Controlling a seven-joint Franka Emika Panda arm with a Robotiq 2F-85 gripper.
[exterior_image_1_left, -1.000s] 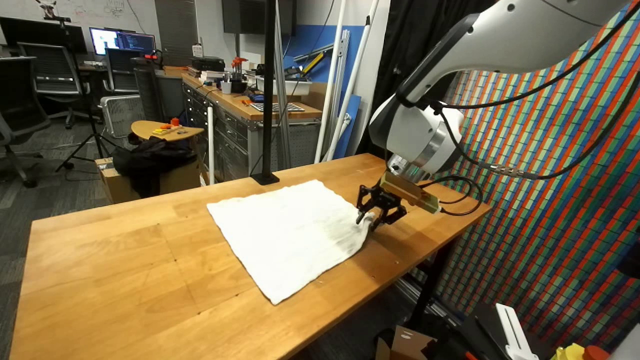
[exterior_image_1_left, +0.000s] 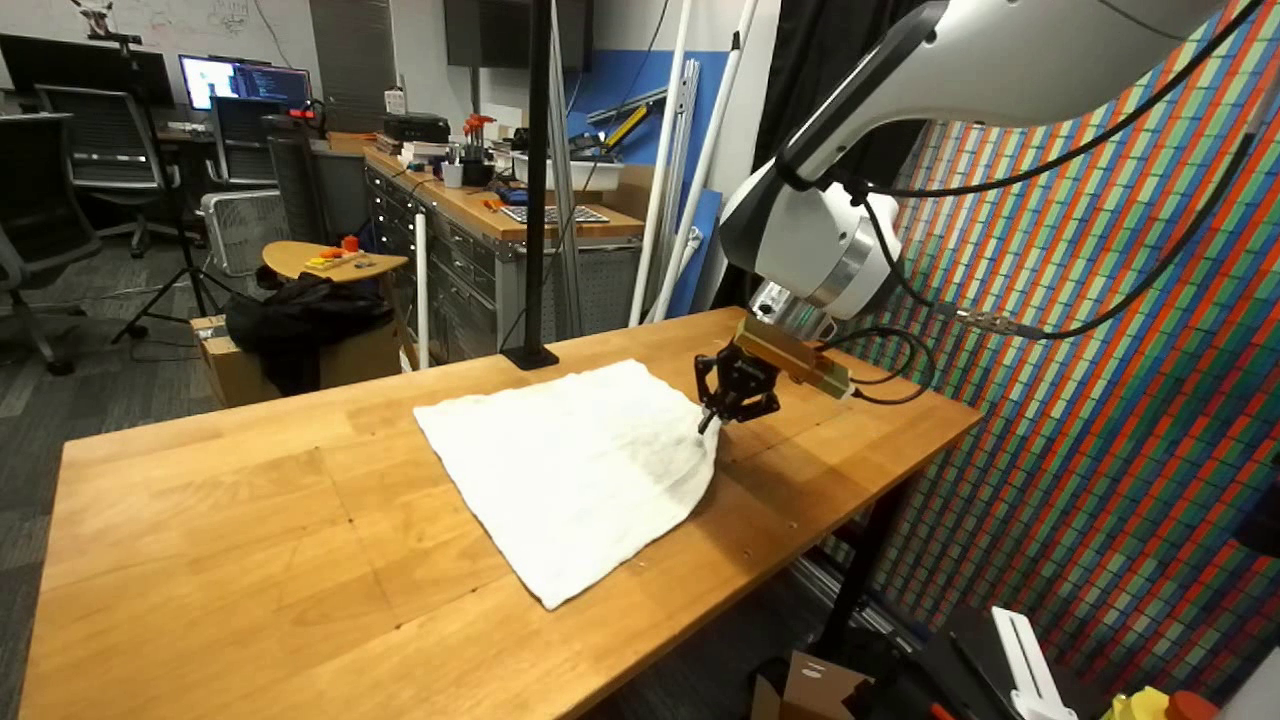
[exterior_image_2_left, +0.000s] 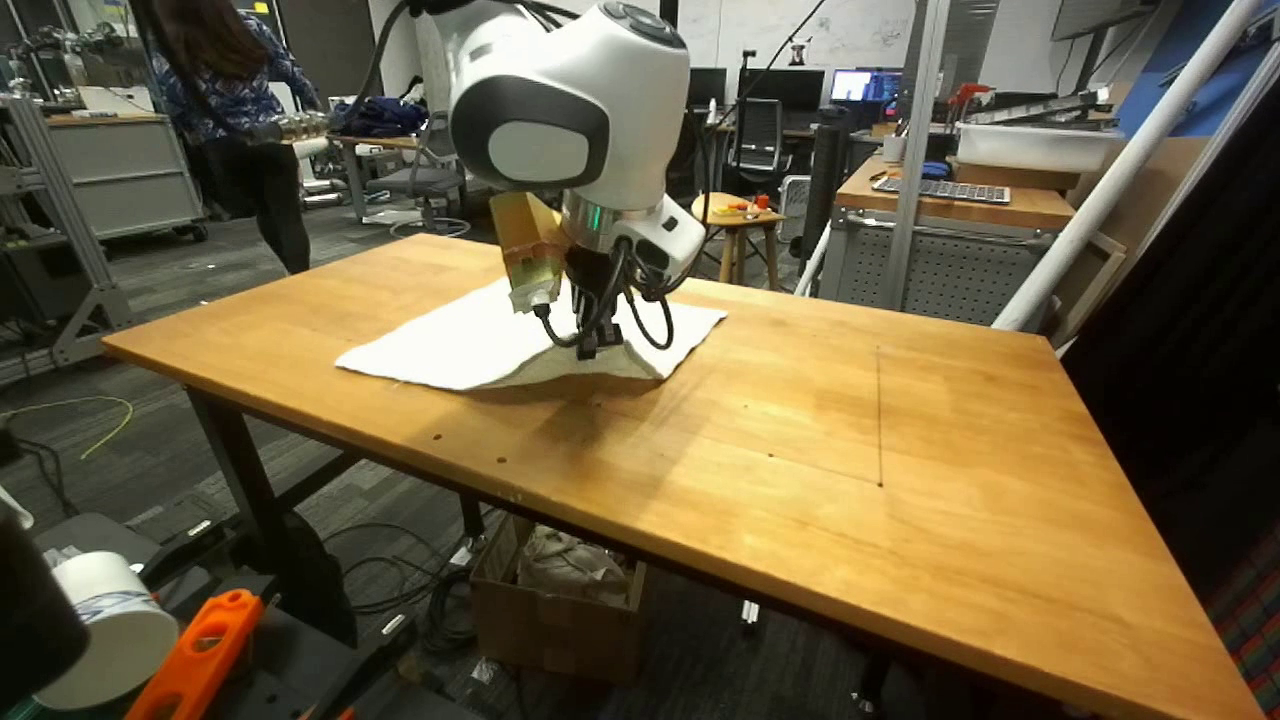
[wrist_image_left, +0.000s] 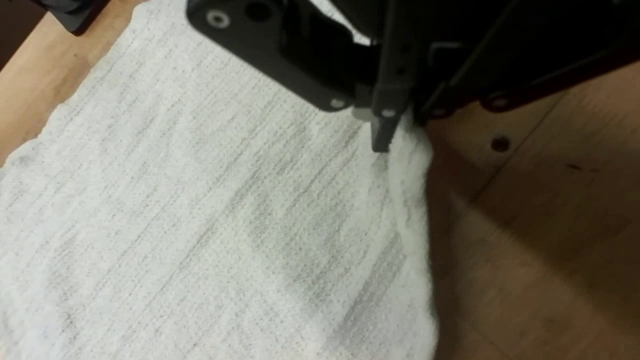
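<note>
A white cloth (exterior_image_1_left: 564, 468) lies mostly flat on the wooden table, its right side lifted where my gripper (exterior_image_1_left: 710, 422) is shut on the edge. In the wrist view the cloth (wrist_image_left: 210, 210) fills the left and middle, and its edge bunches up into the fingers of the gripper. One finger (wrist_image_left: 381, 135) shows on top of the fabric; the other is hidden. From the opposite side, in exterior view 2, the near edge of the cloth (exterior_image_2_left: 480, 348) rises off the table below the gripper (exterior_image_2_left: 600, 348).
Bare tabletop (exterior_image_1_left: 216, 540) stretches to the left of the cloth. A black pole (exterior_image_1_left: 529, 355) is fixed at the table's back edge, close behind the cloth. Cables (exterior_image_1_left: 894, 366) loop beside the wrist.
My gripper has moved left and slightly up in exterior view 1, carrying the cloth's right edge inward. The opposite side of the cloth has stayed in place.
</note>
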